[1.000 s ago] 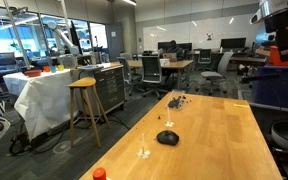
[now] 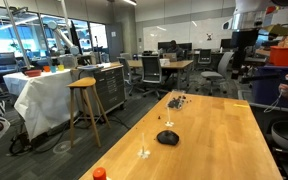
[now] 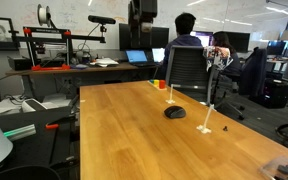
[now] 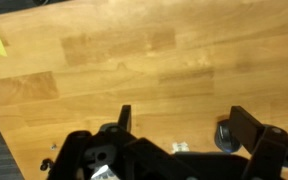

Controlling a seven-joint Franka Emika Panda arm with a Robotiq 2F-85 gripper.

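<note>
My gripper stands open, both black fingers spread wide with bare wood showing between them. Seen from outside, it hangs high above the wooden table, its dark body near the top of the second exterior view. A dark rounded object lies on the table, apart from the gripper; in the wrist view this dark object shows beside the right finger. Two thin white uprights on small bases stand nearby, one upright nearer the second exterior camera and the other upright farther back.
A cluster of small dark pieces lies toward the table's far end. A red-topped object is at the near left edge, and a clear plastic item at a corner. Much of the tabletop is bare. A wooden stool stands beside it.
The arm has moved from the right edge of exterior view 1 leftward, bringing the gripper over the table side. The objects on the table have not moved.
</note>
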